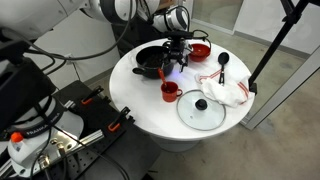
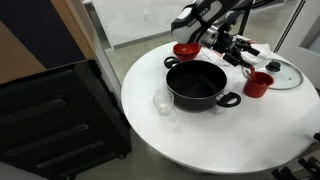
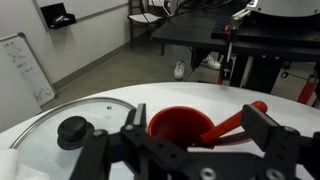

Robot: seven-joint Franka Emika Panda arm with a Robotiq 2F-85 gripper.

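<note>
A red mug (image 1: pixel 171 93) stands upright on the round white table, toward its front middle. From the mug leans a red-handled utensil (image 3: pixel 236 121), its handle tilted over the right rim in the wrist view; its lower end is hidden inside the mug (image 3: pixel 178 123). My gripper is open, its dark fingers along the bottom of the wrist view, close to the mug. Nothing is seen clamped between them. In the second exterior view, the gripper (image 2: pixel 246 58) is beside the mug (image 2: pixel 258 86), on the pot's side.
A black two-handled pot (image 2: pixel 196 84) stands near the mug, with a red bowl (image 2: pixel 186 50) behind. A glass lid (image 1: pixel 201 112), a white towel (image 1: pixel 228 87) and a black ladle (image 1: pixel 223 64) occupy one side. A pale cup (image 2: pixel 163 101) sits at the near left of the pot in the second exterior view. The front table is otherwise clear.
</note>
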